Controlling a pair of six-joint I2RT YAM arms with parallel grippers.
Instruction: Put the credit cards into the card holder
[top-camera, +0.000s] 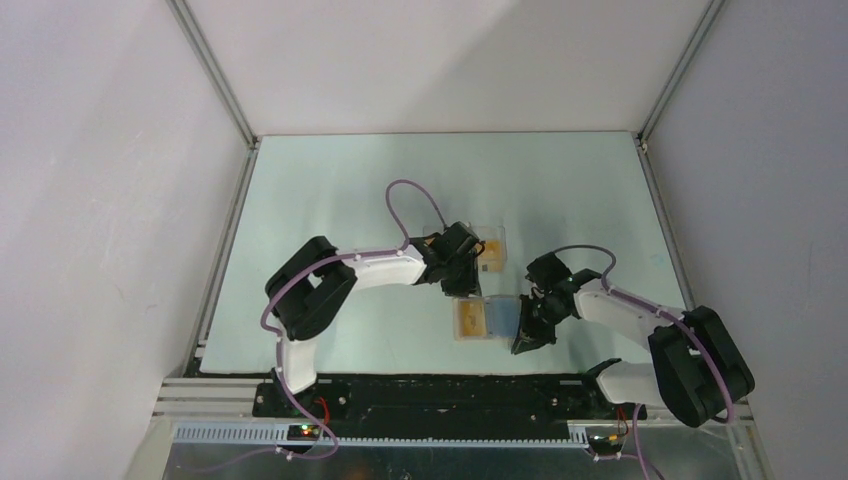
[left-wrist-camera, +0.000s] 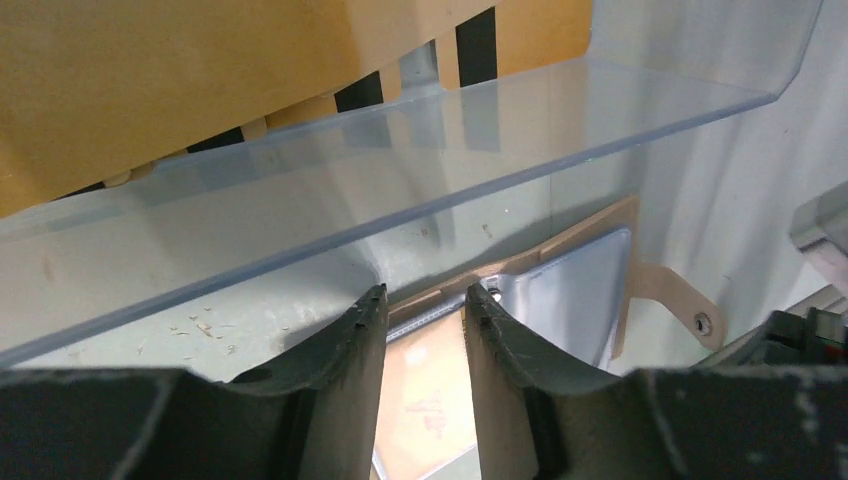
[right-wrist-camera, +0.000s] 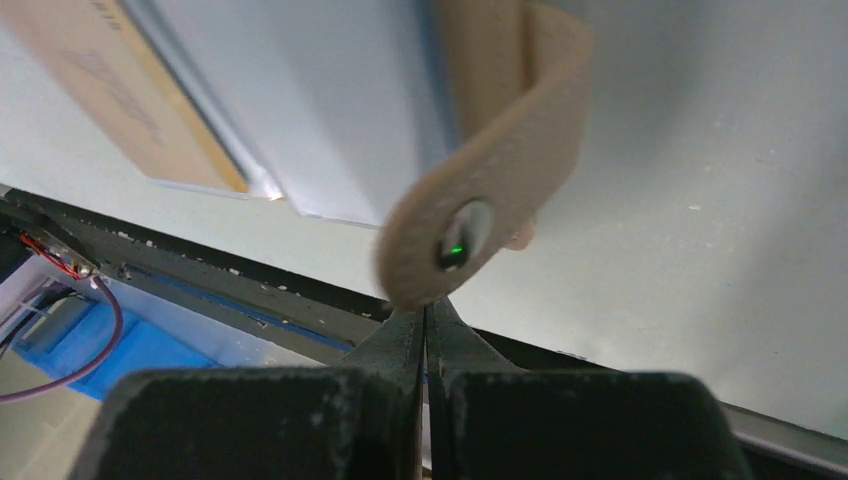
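Note:
The card holder, tan with a snap strap, lies open showing tan and pale blue-white cards. My left gripper is part open just beside it, below a clear tray of yellow cards; nothing shows held between its fingers. My right gripper is shut at the holder's right end, just under the snap strap, with nothing visible between its fingers.
The white board is clear at the back and left. The dark front edge of the table runs close below the holder and right gripper.

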